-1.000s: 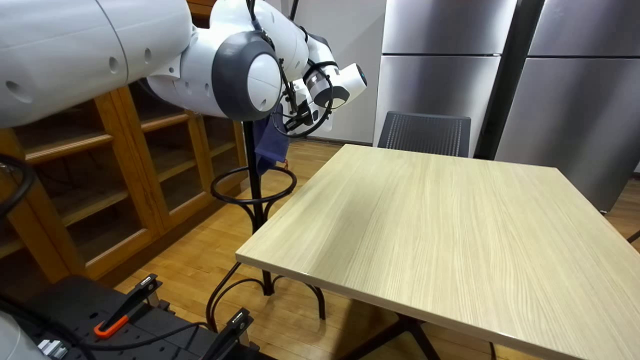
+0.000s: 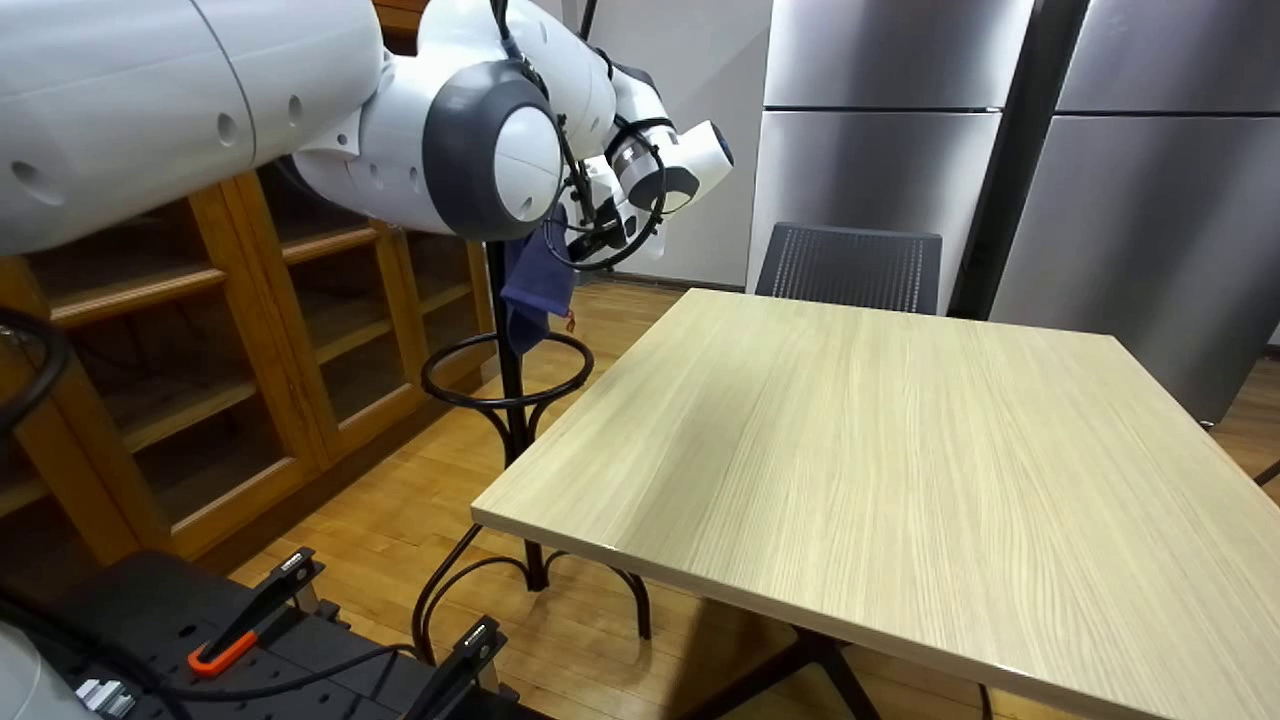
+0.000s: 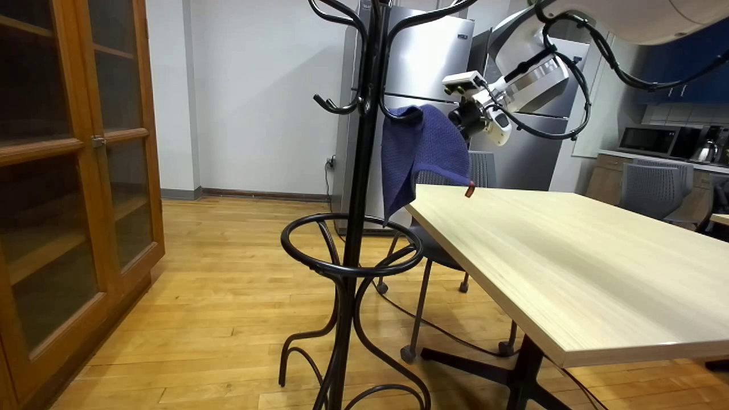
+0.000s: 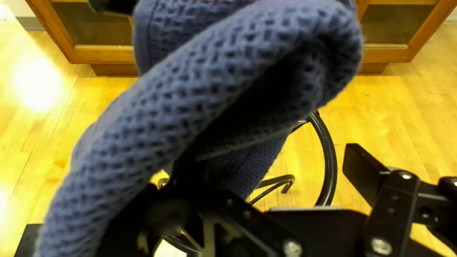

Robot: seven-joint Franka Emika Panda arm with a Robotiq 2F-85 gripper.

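A blue woven towel (image 3: 427, 143) hangs from a lower hook of the black coat rack (image 3: 362, 198), with a small red tag at its lower corner. Beside its upper right part is my gripper (image 3: 468, 119), reaching in from the table side. In the wrist view the towel (image 4: 201, 85) fills much of the left and centre, folded over close to the camera and covering most of the left finger. The right finger (image 4: 364, 173) stands well away from it with floor showing between, so the fingers are open. Whether the towel touches the left finger cannot be told.
A bare wooden table (image 2: 864, 456) stands right of the rack, with a dark chair (image 2: 852, 266) behind it. Glass-doored wooden cabinets (image 3: 102, 142) line the left side. The rack's ring (image 3: 290, 239) sits below the towel. Open floor lies left of the rack.
In exterior view 1 the towel's lower part has shifted slightly left, and the wrist of my arm has moved very slightly. The table and rack look unchanged.
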